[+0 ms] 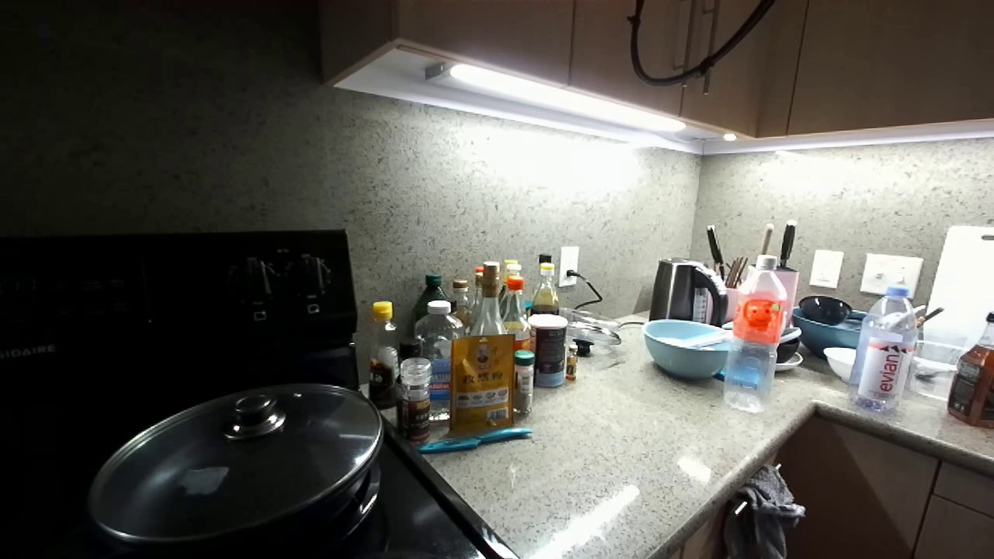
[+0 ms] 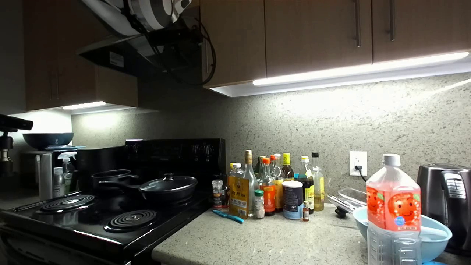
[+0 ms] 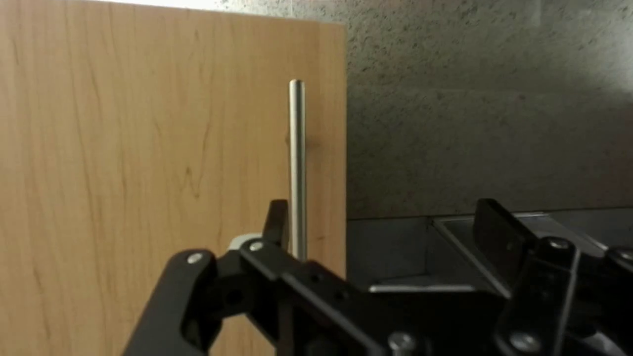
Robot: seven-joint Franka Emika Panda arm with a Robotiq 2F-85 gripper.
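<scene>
In the wrist view my gripper stands open, its fingers wide apart and nothing held between them. The left finger (image 3: pixel 277 222) overlaps the lower part of a vertical metal bar handle (image 3: pixel 298 160) and lies close beside it; whether they touch I cannot tell. That handle is fixed near the right edge of a light wooden cabinet door (image 3: pixel 148 118). Past the door's edge, the right finger (image 3: pixel 498 237) hangs in front of a grey speckled wall and a dark metal surface. In exterior view 2 only part of the arm (image 2: pixel 145 17) shows, high up by the range hood; its gripper cannot be made out there.
The range hood (image 2: pixel 110 55) sits beside the upper cabinets (image 2: pixel 318 39). Below are a stove with a lidded pan (image 2: pixel 170 190), a cluster of bottles (image 2: pixel 267 185), a red-labelled bottle (image 2: pixel 393 207) and a blue bowl (image 1: pixel 685 349). Part of the counter (image 1: pixel 596 447) is bare.
</scene>
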